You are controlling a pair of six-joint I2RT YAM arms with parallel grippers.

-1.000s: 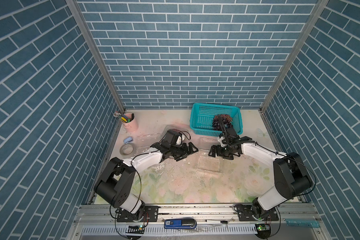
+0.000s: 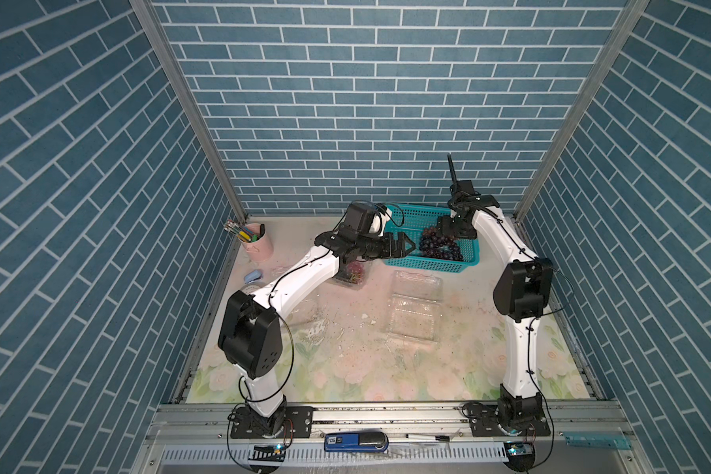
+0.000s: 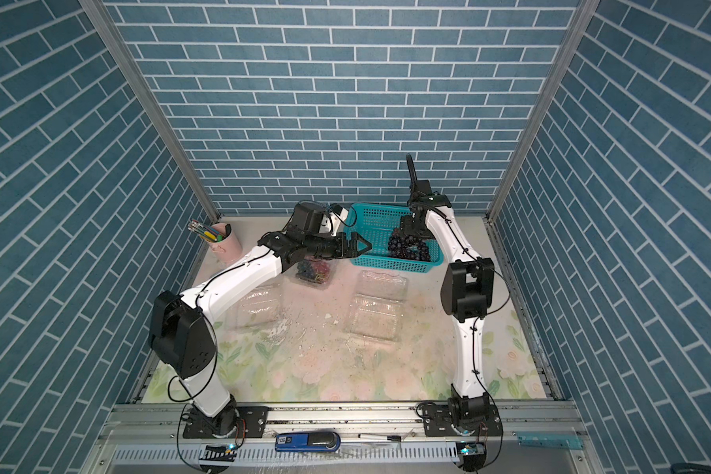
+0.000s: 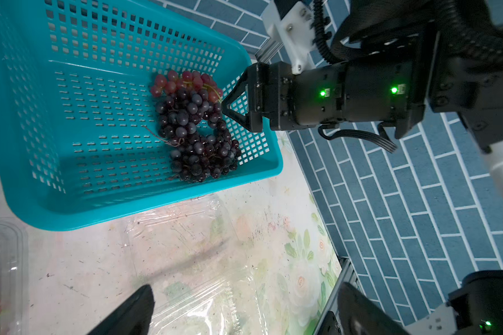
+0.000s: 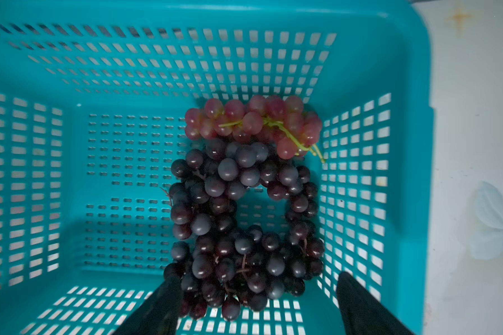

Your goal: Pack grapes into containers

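The teal basket (image 2: 407, 211) stands at the back right. On its floor, to the right, lie dark purple grapes (image 5: 246, 256) with a red bunch (image 5: 251, 120) at their far side. My right gripper hangs over them, fingers (image 5: 366, 307) spread, nothing between. Near the basket's left front rim, my left gripper (image 2: 407, 245) is open and empty. An empty clear container (image 3: 375, 317) lies open, lid flap behind, at table centre. Partly under the left arm sits a clear container (image 3: 314, 272) with red and dark grapes inside. Farther left is another clear container (image 3: 259, 306).
A pink cup with pens (image 2: 257, 243) stands at the back left, and a small blue item (image 2: 252, 275) lies in front of it. The front of the table is free. A blue stapler-like tool (image 2: 356, 441) lies beyond the front edge.
My right gripper has gone from above the central container back over the basket's grapes. The left gripper has moved back and right, from beside that container to the basket's left front rim.
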